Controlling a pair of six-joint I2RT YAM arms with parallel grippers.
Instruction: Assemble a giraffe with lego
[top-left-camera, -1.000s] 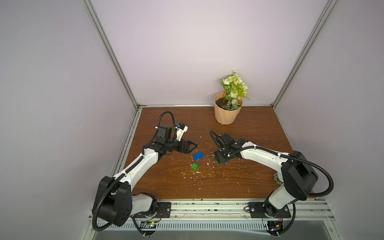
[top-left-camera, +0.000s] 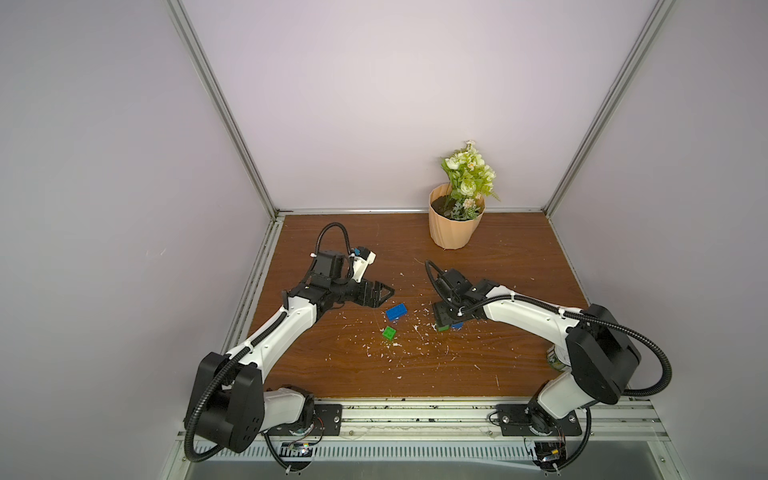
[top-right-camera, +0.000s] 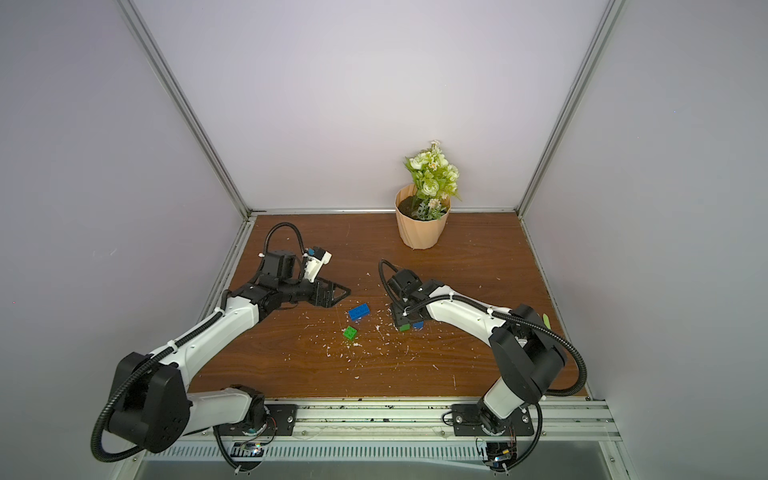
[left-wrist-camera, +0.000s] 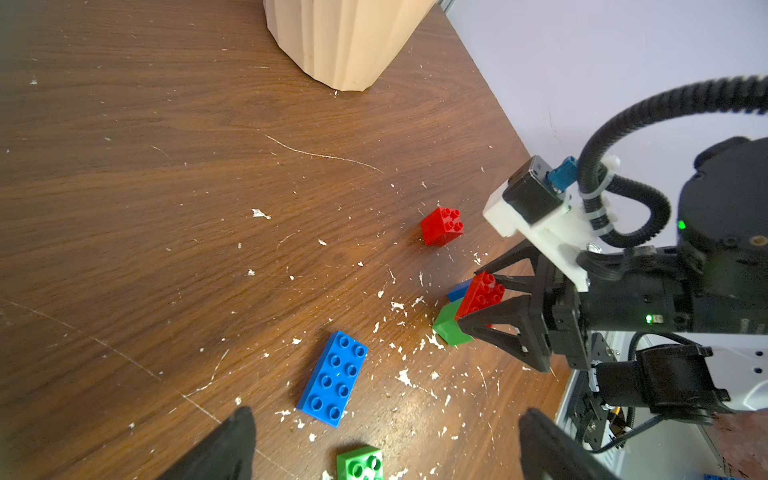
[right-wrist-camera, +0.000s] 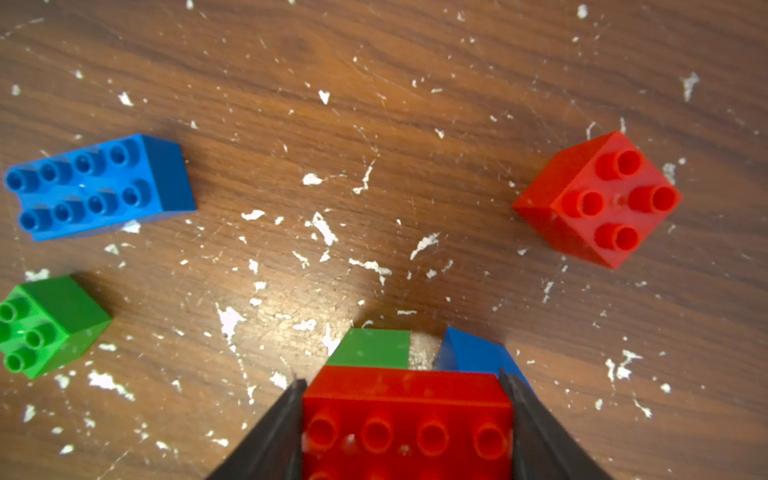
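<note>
In the right wrist view a long red brick (right-wrist-camera: 408, 384) fills the gap of my right gripper, a finger flush against each end. Just beneath it show a green brick (right-wrist-camera: 368, 349) and a blue brick (right-wrist-camera: 477, 352), side by side and mostly covered; whether the red brick touches them I cannot tell. My left gripper hangs open, its blurred fingers wide apart and empty. Loose on the table lie a long blue brick (left-wrist-camera: 333, 378), a small green brick (left-wrist-camera: 360, 464) and a small red brick (left-wrist-camera: 441, 226).
A flowerpot (top-left-camera: 452, 228) stands at the back of the table. White scratches and flecks cover the middle of the brown tabletop (top-left-camera: 352, 364). Open table lies behind the loose bricks, up to the pot. The front rail (top-left-camera: 400, 412) bounds the table.
My right arm has shifted slightly right and toward the front, and a little more of the green and blue bricks shows beneath its gripper. The left arm has stayed still.
</note>
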